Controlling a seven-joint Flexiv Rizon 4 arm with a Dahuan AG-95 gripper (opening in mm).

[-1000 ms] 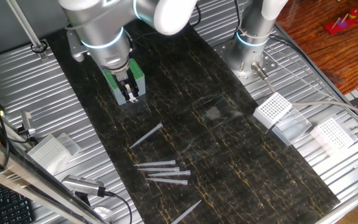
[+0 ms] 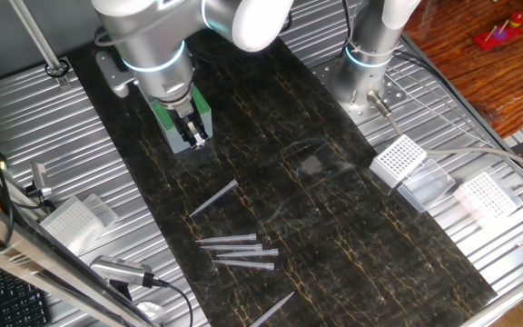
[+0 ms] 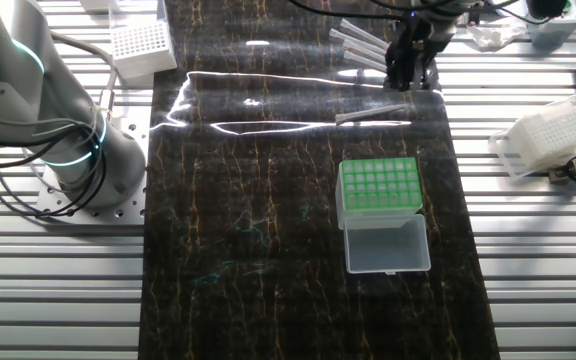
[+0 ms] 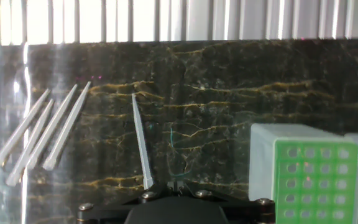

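My gripper (image 2: 198, 143) hangs in the air with its fingers pointing down, in front of the green-topped rack box in exterior view 1. In the wrist view its dark fingers (image 4: 176, 186) meet at the bottom middle, shut, with nothing visible between them. A lone clear pipette tip (image 4: 140, 140) lies on the dark board, its wide end close to the fingers in that picture. Several more tips (image 4: 67, 127) lie side by side to the left. The rack box (image 3: 380, 185) has a green perforated top and its lid (image 3: 388, 247) hangs open; its holes look empty.
Another tip (image 2: 272, 310) lies near the board's lower edge. White racks (image 2: 399, 160) stand by the right side, another white rack (image 2: 73, 225) at left. My own arm's column (image 2: 368, 68) rises at the back right. Most of the dark board (image 3: 253, 270) is clear.
Over the last second the arm and gripper have shifted slightly to the right in exterior view 1. The tips and the box stay where they were.
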